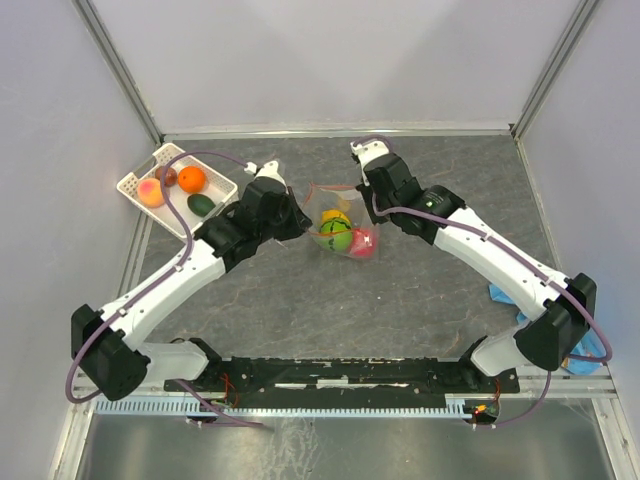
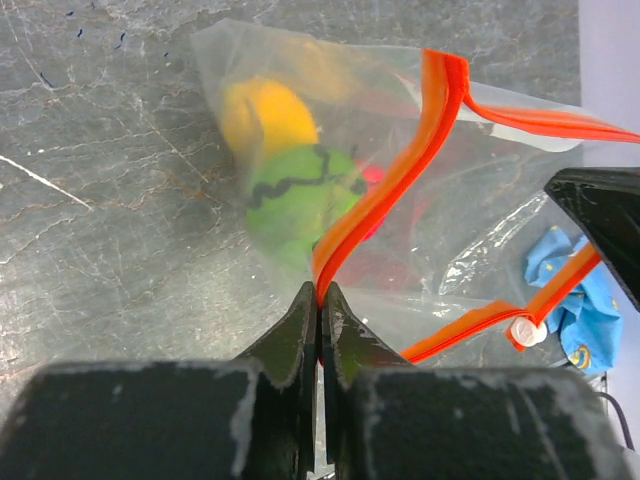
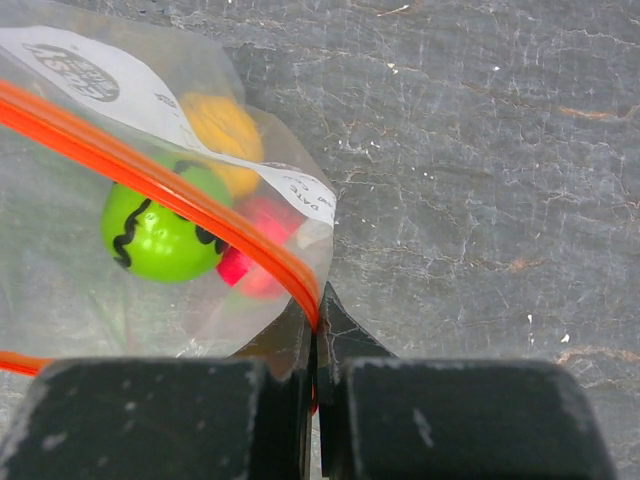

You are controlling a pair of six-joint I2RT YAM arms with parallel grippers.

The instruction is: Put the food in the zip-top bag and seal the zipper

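The clear zip bag [image 1: 318, 206] with an orange zipper hangs between both arms, its mouth spread wide. Inside lie a green striped ball [image 1: 336, 235], a yellow piece [image 2: 265, 117] and a pinkish-red piece [image 1: 363, 243]. My left gripper is shut on the orange zipper edge at one corner. At the opposite corner my right gripper is shut on the other end of the orange rim, the thin film pinched between its fingertips. In the top view, the dark gripper bodies partly cover the held corners.
A white basket [image 1: 226, 187] at the back left holds an orange [image 1: 192, 179], a peach [image 1: 150, 192], a brown round item [image 1: 166, 176] and a dark green one [image 1: 201, 205]. Blue cloth [image 1: 583, 352] lies at the right edge. The front of the grey table is clear.
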